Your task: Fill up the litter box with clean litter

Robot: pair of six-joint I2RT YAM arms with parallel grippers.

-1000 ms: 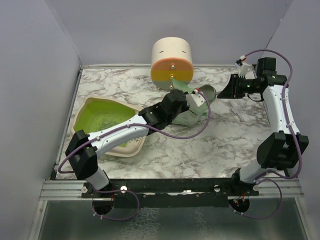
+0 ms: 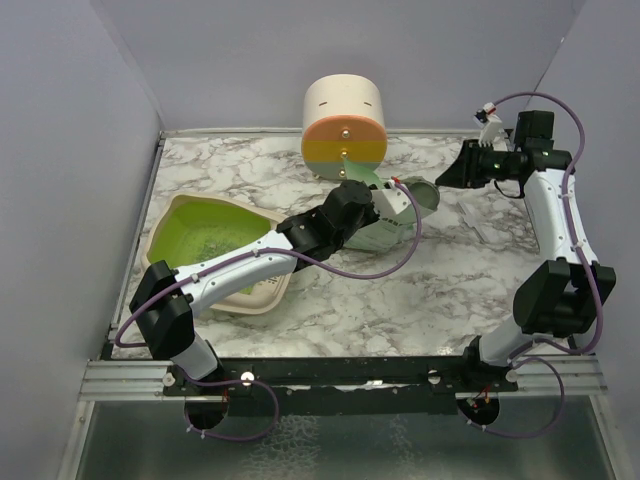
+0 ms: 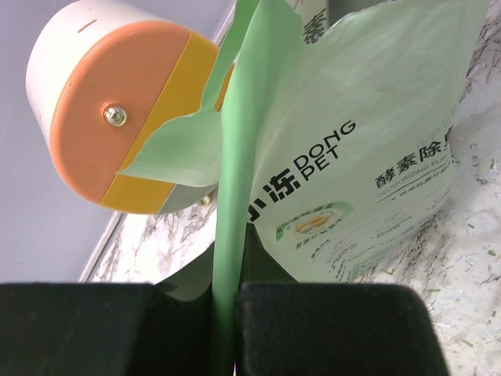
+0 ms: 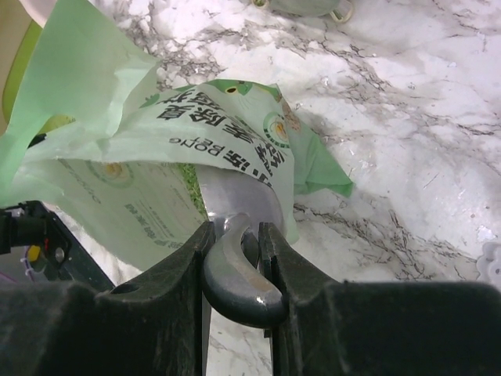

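Observation:
The green litter bag stands mid-table, its top edge pinched in my shut left gripper, as the left wrist view shows. Green pellets show inside the bag's mouth in the right wrist view. A metal scoop reaches into that mouth, its curved handle between the fingers of my right gripper; whether these grip it tightly is hard to tell. The litter box, cream with a green inside and some pellets on its floor, sits at the left.
A white cylinder with an orange and yellow face stands at the back behind the bag. The front and right of the marble table are mostly clear.
The right gripper and scoop have shifted slightly over the last second, with the scoop a little further right now. The left arm looks unmoved.

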